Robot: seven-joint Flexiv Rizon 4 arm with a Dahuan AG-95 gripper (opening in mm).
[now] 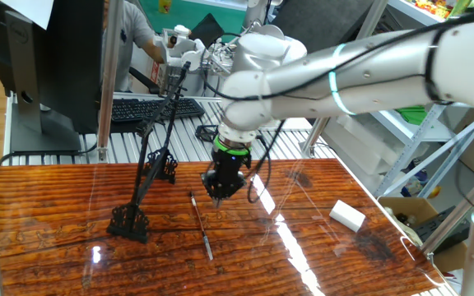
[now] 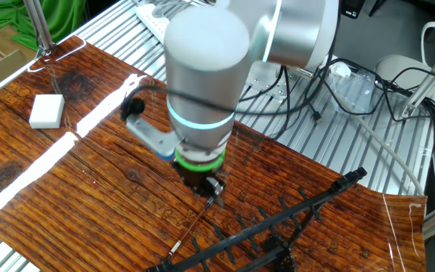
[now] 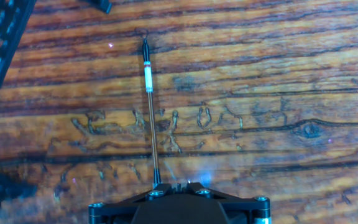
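Note:
A thin brush-like stick (image 1: 201, 224) lies on the wooden table, with a brown shaft, a pale band and a small loop at one end. In the wrist view the stick (image 3: 153, 124) runs up from just left of the fingertips. My gripper looks shut, its fingertips together and no object visible between them. It points down above the table; in exterior view 1 the gripper (image 1: 218, 200) hangs just right of the stick's far end. From exterior view 2, the gripper (image 2: 216, 198) overlaps that end, so contact is hard to judge.
A black rack (image 1: 149, 164) with a long toothed bar stands left of the stick. A white block (image 1: 348, 215) sits on the right side of the table. Open tabletop lies between the stick and the block.

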